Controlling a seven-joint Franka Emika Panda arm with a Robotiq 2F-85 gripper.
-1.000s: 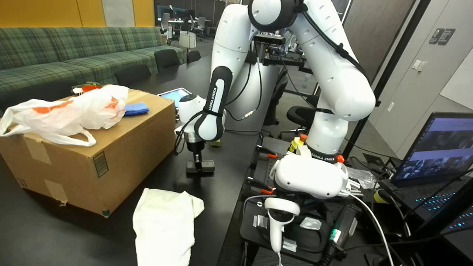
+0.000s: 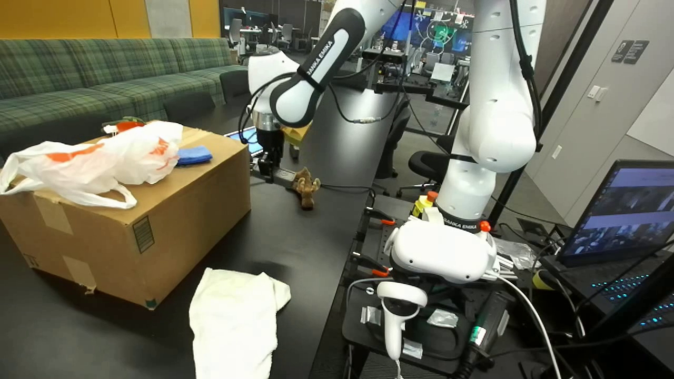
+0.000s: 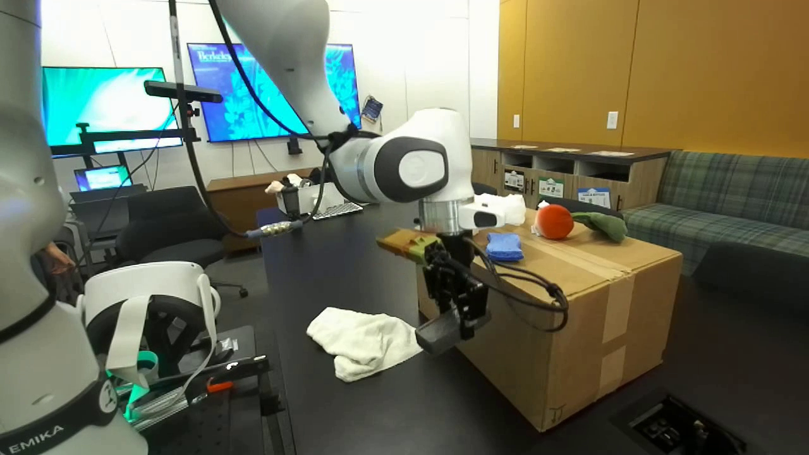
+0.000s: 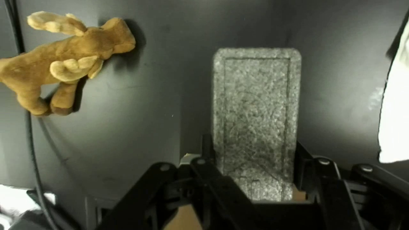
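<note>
A grey felt eraser is clasped across its width by my gripper, its felt face filling the middle of the wrist view. In exterior view 2 the dark-backed eraser juts from the gripper, apart from the tabletop beneath. Exterior view 1 has the gripper beside the cardboard box, with the eraser pointing right. A brown plush moose lies on the black table left of the eraser in the wrist view; in exterior view 1 the moose appears just past the eraser's end.
The large cardboard box bears a plastic bag and a blue sponge. A white towel lies on the near tabletop. A black cable runs beside the moose. Bare table lies between box and towel.
The arm has swung toward the table's far end and lifted, carrying the eraser up from low over the table. The moose now shows in exterior view 1, where the arm blocked it before.
</note>
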